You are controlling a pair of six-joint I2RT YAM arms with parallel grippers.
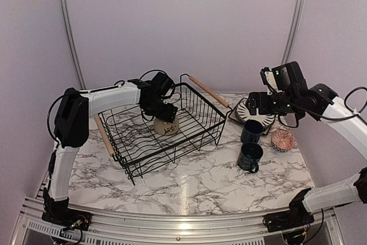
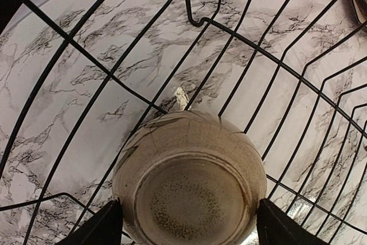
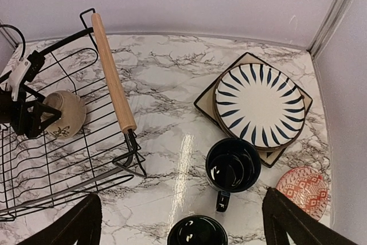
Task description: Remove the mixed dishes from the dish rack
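Note:
A beige bowl (image 1: pixel 166 127) lies upside down in the black wire dish rack (image 1: pixel 150 158). My left gripper (image 1: pixel 163 113) is down over it, its fingertips at either side of the bowl (image 2: pixel 189 182) in the left wrist view, still apart at the bowl's full width. On the right, my right gripper (image 1: pixel 258 101) is raised over the table, open and empty. Below it stand two dark mugs (image 1: pixel 250 156), a small red patterned bowl (image 1: pixel 282 139) and a stack of blue-striped plates (image 3: pixel 258 104) on a square piece.
The marble table (image 1: pixel 195 187) is clear in front of the rack. The rack's wooden handle (image 3: pixel 112 70) runs along its right end. Walls close in the back and both sides.

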